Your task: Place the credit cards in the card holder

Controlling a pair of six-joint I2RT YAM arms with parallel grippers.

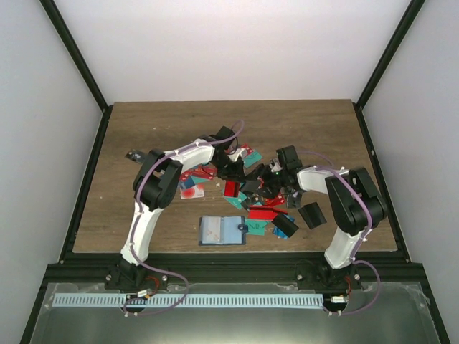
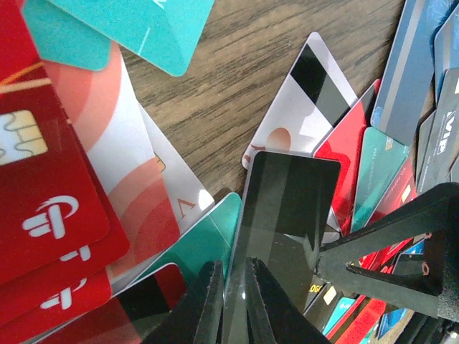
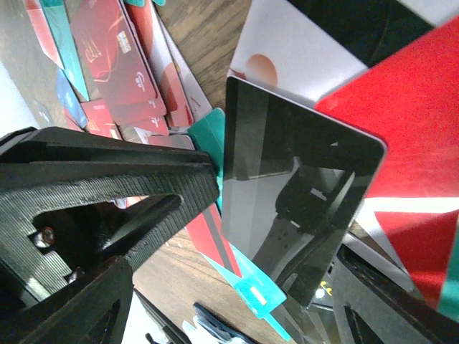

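Observation:
Above the card pile, a black card (image 2: 283,215) stands tilted with its edge between the fingers of my left gripper, which is shut on it. My right gripper is at the same card from the other side, its fingers apart. In the right wrist view the lower part of the black card (image 3: 297,186) reaches between those parted fingers; a left finger (image 3: 179,188) shows at its left edge. The card holder (image 1: 232,231) lies spread flat near the table's front, light blue with a pale left half.
Loose cards lie overlapping beneath both grippers: red cards (image 2: 50,193), teal cards (image 2: 136,29) and grey-blue ones (image 2: 401,72). Single black cards (image 1: 313,215) lie at the right. The back of the wooden table (image 1: 179,122) is bare. The two grippers are very close together.

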